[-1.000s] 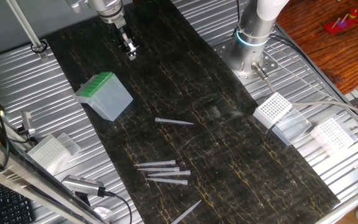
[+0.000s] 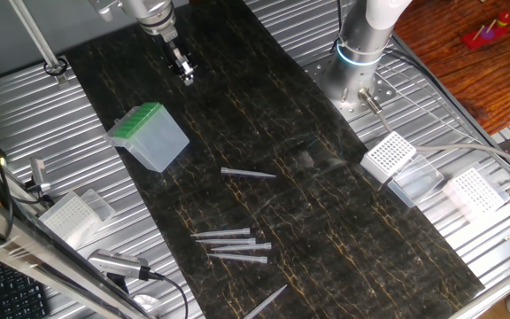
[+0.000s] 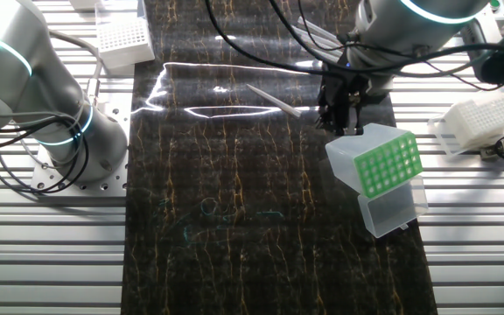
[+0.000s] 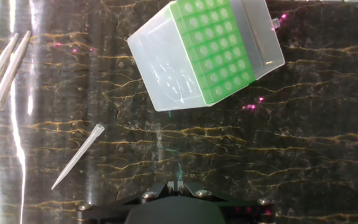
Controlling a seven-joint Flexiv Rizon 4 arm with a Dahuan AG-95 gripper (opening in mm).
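A translucent tip box (image 2: 160,146) with a green perforated rack (image 3: 389,164) lies tipped over near the mat's left edge in exterior view 1, its lid (image 3: 390,208) folded open. One clear pipette tip (image 4: 78,157) rests alone on the dark mat, apart from the box. Several more tips (image 2: 233,244) lie in a loose group farther along the mat. My gripper hangs over the mat, clear of box and tips. Its fingers are together at the bottom of the wrist view, and nothing shows between them.
Another tip (image 2: 266,302) lies by the mat's near edge in exterior view 1. White racks (image 2: 389,155) stand off the mat on the slatted table, and a robot base (image 2: 351,81) is bolted beside the mat. Much of the marbled mat (image 3: 226,254) is bare.
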